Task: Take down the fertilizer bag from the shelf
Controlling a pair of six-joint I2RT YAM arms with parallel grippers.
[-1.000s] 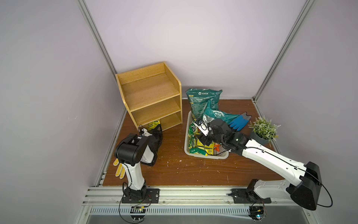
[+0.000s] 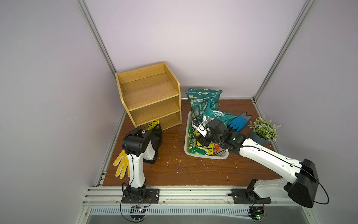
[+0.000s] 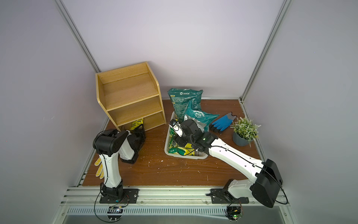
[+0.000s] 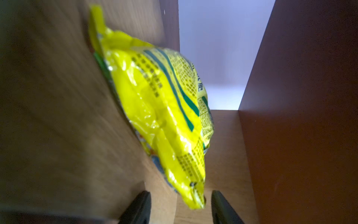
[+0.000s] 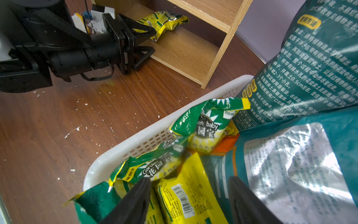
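Observation:
A yellow fertilizer bag (image 4: 160, 108) with green stripes lies on the bottom level of the wooden shelf (image 2: 149, 93). In the left wrist view the bag's narrow end reaches down toward the space between the fingertips of my left gripper, which is open and holds nothing. From the right wrist view, the left gripper's fingers (image 5: 143, 33) appear close by the bag (image 5: 164, 22) at the shelf's front; whether they touch is unclear. Over the white basket (image 5: 149, 132), my right gripper stands open above green-and-yellow fertilizer packets (image 5: 190, 194).
Big teal bags (image 2: 201, 100) stand in and behind the basket. A blue glove (image 2: 240, 121) and a potted plant (image 2: 262, 130) lie to the right, a yellow glove (image 2: 122, 164) at the left. Bare tabletop (image 2: 179, 168) shows in front of the basket.
The left arm's black elbow section has shifted rightward and slightly toward the back, with its gripper staying near the shelf's bottom level. The right arm shifted slightly.

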